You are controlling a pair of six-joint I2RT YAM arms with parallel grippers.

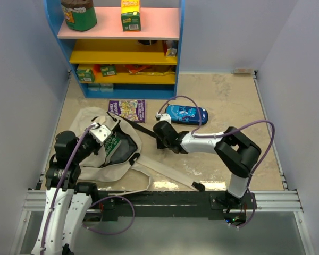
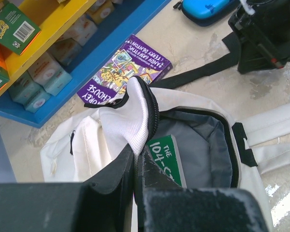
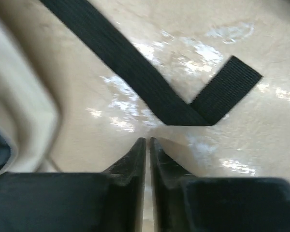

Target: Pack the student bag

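The pale student bag [image 1: 90,174] lies unzipped on the floor, a green book [image 2: 165,155] partly showing inside its dark lining. My left gripper is shut on the zippered white edge of the bag's opening and holds it raised. From the bag a black strap [image 3: 130,70] stretches to the right, its folded end flat on the floor. Just short of that fold, my right gripper has its fingers nearly together, a narrow gap between them and nothing held. Behind the bag lie a purple book [image 1: 128,110] and a blue pencil case [image 1: 186,114].
A blue-framed shelf [image 1: 173,58] with boxes and packets stands at the back. One wide pale strap [image 1: 165,169] runs out to the bag's front right. Open floor [image 1: 239,106] lies to the right, between grey walls.
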